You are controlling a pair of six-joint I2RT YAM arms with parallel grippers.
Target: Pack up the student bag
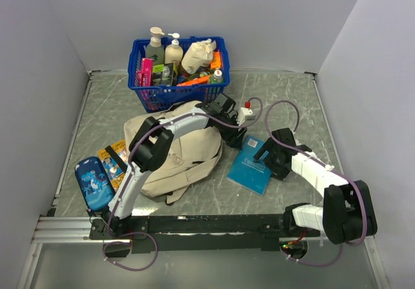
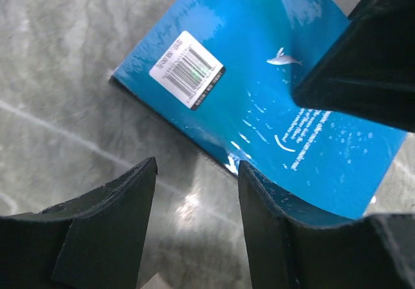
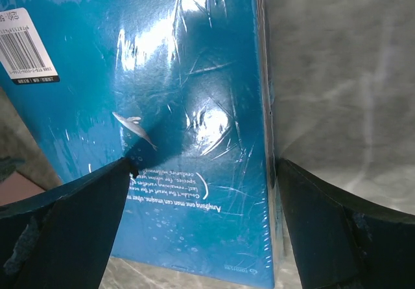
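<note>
A blue book [image 1: 246, 172] in plastic wrap lies flat on the grey marbled floor, barcode near one corner. My right gripper [image 1: 268, 159] is open over it, fingertips at its edge in the right wrist view. My left gripper [image 1: 235, 137] is part open just beside the book's upper corner, with nothing between its fingers. The beige student bag [image 1: 175, 166] lies spread left of the book, partly under my left arm.
A blue basket [image 1: 178, 94] packed with bottles and items stands at the back. A blue pencil case [image 1: 94, 184] and yellow booklet [image 1: 110, 162] lie far left.
</note>
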